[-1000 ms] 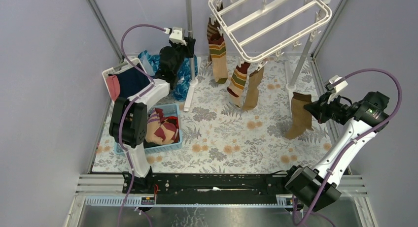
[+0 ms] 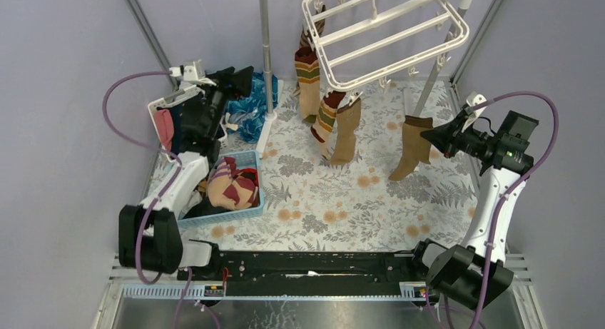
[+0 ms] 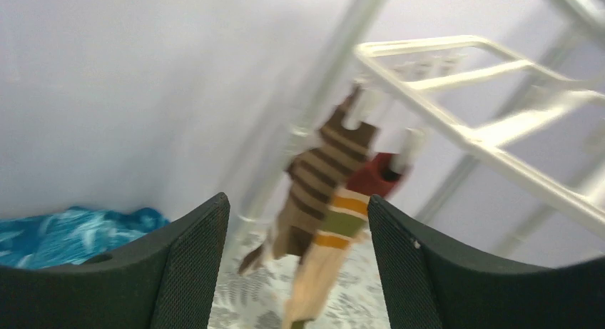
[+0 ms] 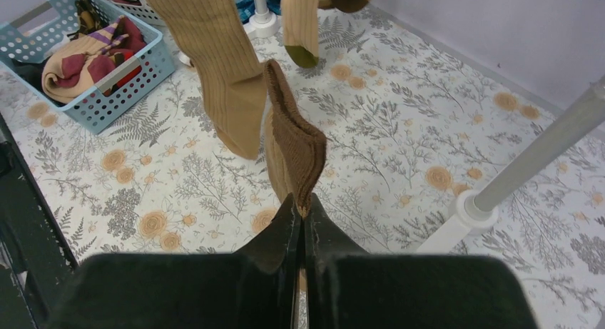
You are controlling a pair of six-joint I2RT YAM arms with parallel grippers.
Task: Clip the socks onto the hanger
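A plain brown sock (image 2: 413, 145) hangs by its cuff from my right gripper (image 2: 431, 134), toe down above the table. In the right wrist view that sock (image 4: 292, 147) shows its cuff edge pinched between the shut fingertips. The white hanger (image 2: 389, 40) carries several socks at its left side: a brown one (image 2: 347, 133), a striped one (image 2: 329, 118) and another striped one (image 2: 307, 83). Clips (image 2: 444, 58) along its right side are bare. My left gripper stands part open, well left of the hanger, with nothing between its fingers.
A blue basket (image 2: 260, 193) of folded socks stands at the left, below my left arm. Blue plastic (image 2: 250, 111) and a white-framed bin (image 2: 153, 118) lie behind it. Upright poles (image 2: 266, 51) hold the hanger. The patterned table (image 2: 321, 208) is clear in front.
My left arm has drawn back leftward from the left pole. The hanger and its socks have swung or shifted slightly. My right gripper, with the brown sock, has moved left and up a little.
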